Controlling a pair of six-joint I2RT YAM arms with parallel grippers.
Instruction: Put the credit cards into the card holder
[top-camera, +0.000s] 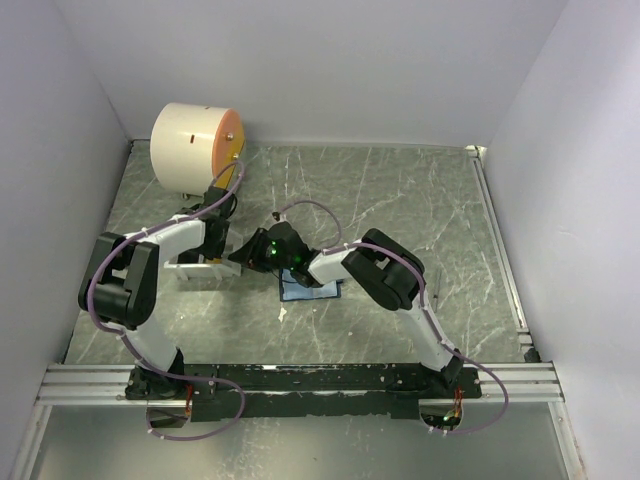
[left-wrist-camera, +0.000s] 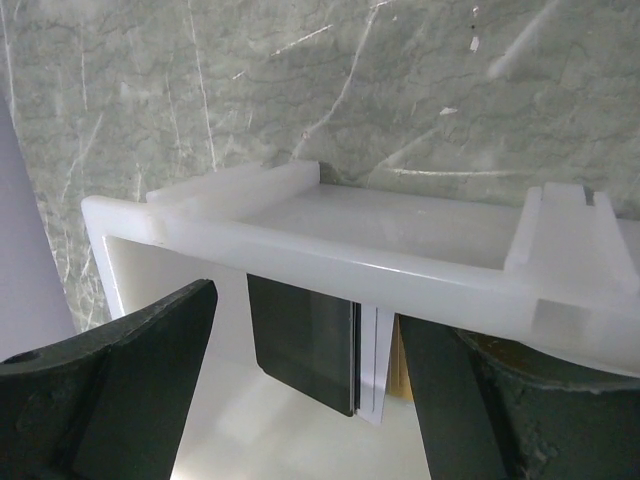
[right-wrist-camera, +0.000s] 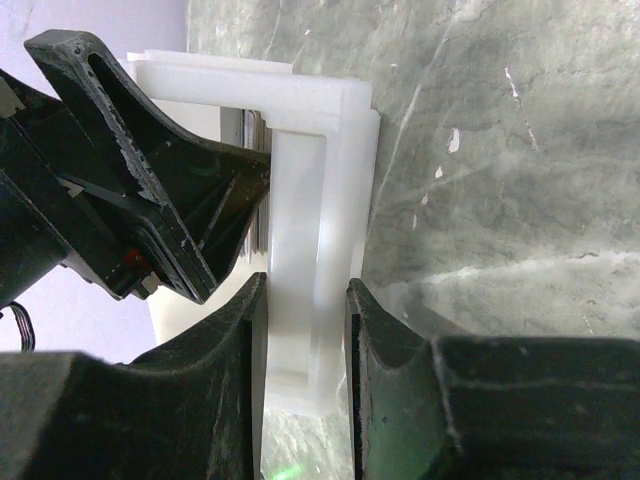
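The white card holder sits at the left of the table, holding dark, white and gold cards. In the left wrist view my left gripper is part open inside the holder, its fingers either side of the cards and below the near rim. My right gripper is at the holder's right end, its fingertips either side of the white end wall in the right wrist view, slightly apart. The left gripper's body hides part of the holder from above.
A cream cylinder with an orange face stands behind the holder. A blue tray lies under the right arm. The right half of the table is mostly clear.
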